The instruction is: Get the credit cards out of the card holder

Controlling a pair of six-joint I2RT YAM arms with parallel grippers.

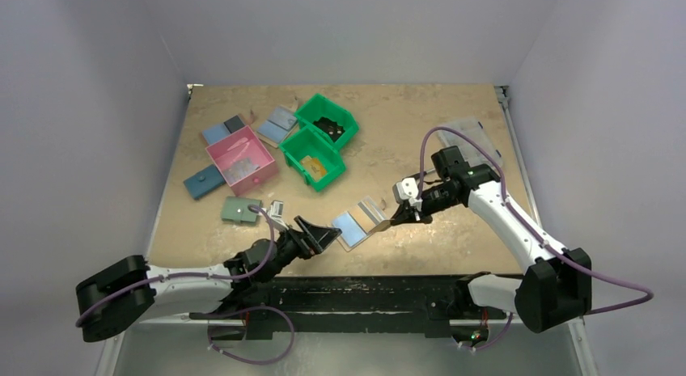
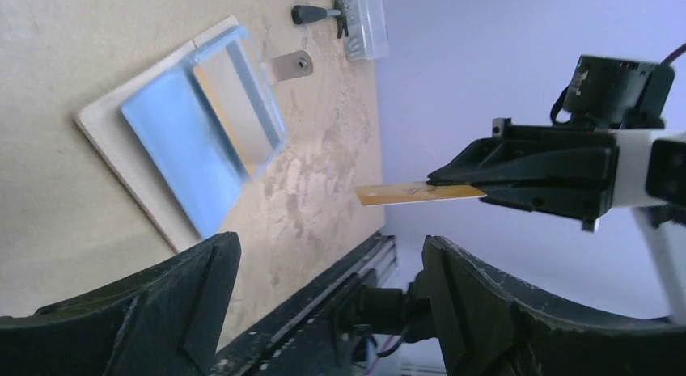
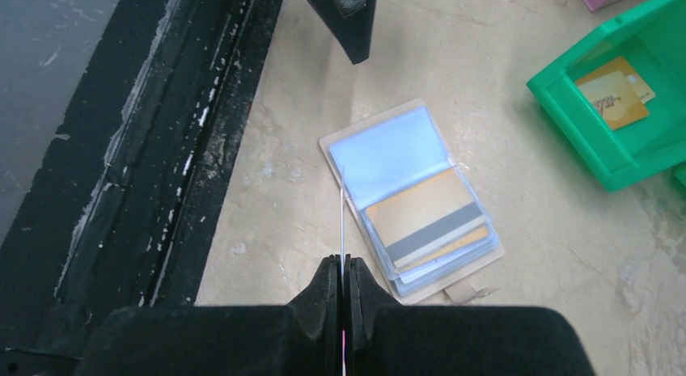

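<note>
An open card holder (image 3: 388, 154) lies at the front centre of the table, its blue sleeve bare and a striped card (image 3: 421, 210) showing in the other sleeves. My right gripper (image 1: 392, 222) is shut on a gold card, held above the table beside the holder and seen edge-on between the fingertips in the right wrist view. My left gripper (image 1: 328, 237) is open and empty, left of the holder.
A green bin (image 3: 607, 149) holding gold cards stands behind the holder, beside another green bin and a pink box (image 1: 243, 170). Several closed holders lie at left. A clear container sits at back right.
</note>
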